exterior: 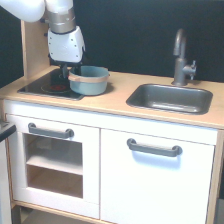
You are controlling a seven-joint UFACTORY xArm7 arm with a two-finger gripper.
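Observation:
A grey-blue pot (pixel 92 84) stands at the right edge of the black stovetop (pixel 45 87), on the left part of the toy kitchen's counter. My gripper (pixel 69 73) points downward at the pot's left side, with its fingertips close to the rim. The fingers are small and dark against the dark background, so whether they are apart or touching the pot is unclear. The white hand (pixel 66 46) hides part of the wall behind.
A sink (pixel 172 97) with a dark faucet (pixel 180 60) takes up the right of the counter. Bare wooden counter (pixel 118 88) lies between pot and sink. Below are an oven door (pixel 51 132) with a dark handle and a shut white cabinet door (pixel 150 185).

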